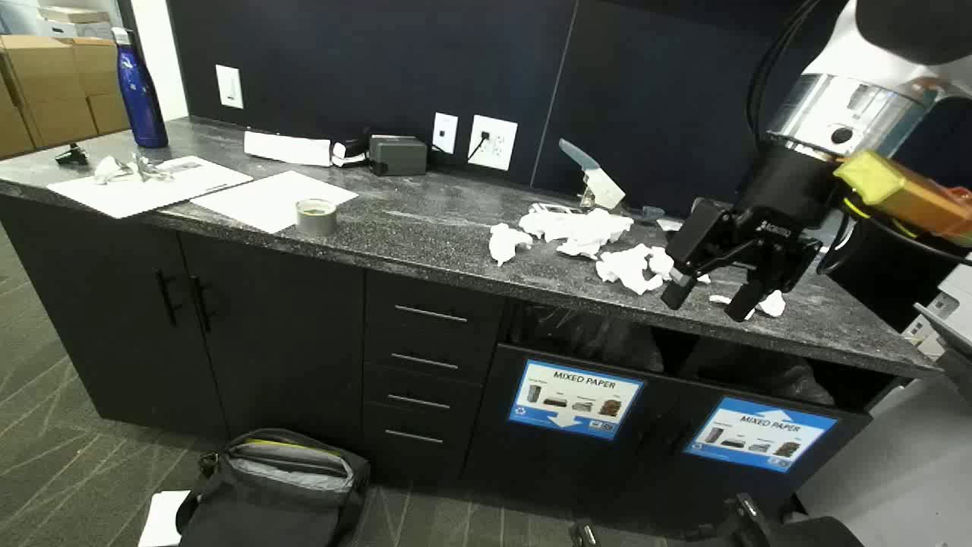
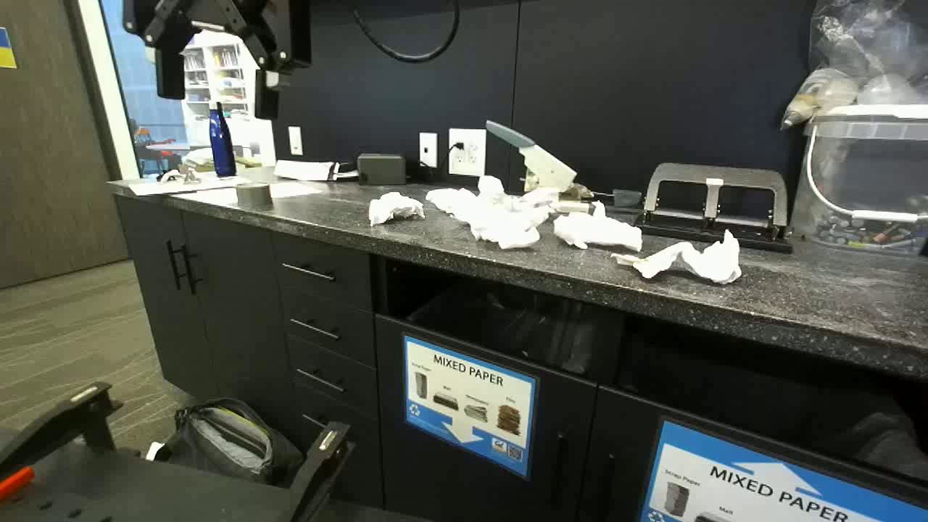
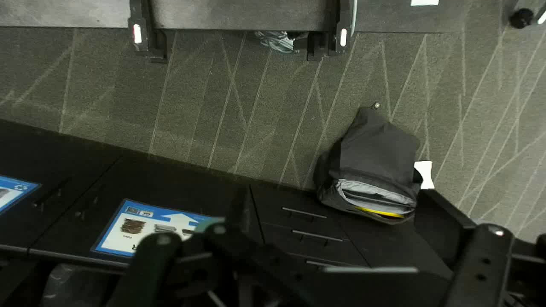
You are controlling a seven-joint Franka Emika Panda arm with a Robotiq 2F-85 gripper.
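My gripper point(image 1: 708, 305) is open, its two dark fingertips apart with nothing between them. In exterior view 2 the gripper point(image 2: 219, 97) hangs at the upper left, well above the counter. Several crumpled white papers point(image 2: 500, 213) lie along the counter point(image 2: 809, 300). One crumpled piece point(image 2: 391, 208) sits a little apart on the left, another point(image 2: 696, 259) at the right near the front edge. Exterior view 1 has the gripper overlapping the right-hand papers point(image 1: 633, 269) and hiding part of them. The wrist view takes in floor, cabinet fronts and an open dark bag point(image 3: 379, 163), but no crumpled paper.
A grey tape roll point(image 1: 316, 219), flat sheets point(image 1: 273, 199) and a blue bottle point(image 1: 140, 91) occupy the counter's left. Behind the papers stand a stapler point(image 2: 544, 161), a hole punch point(image 2: 718, 196) and a bucket point(image 2: 866, 183). Open slots point(image 1: 583, 333) sit above the MIXED PAPER signs.
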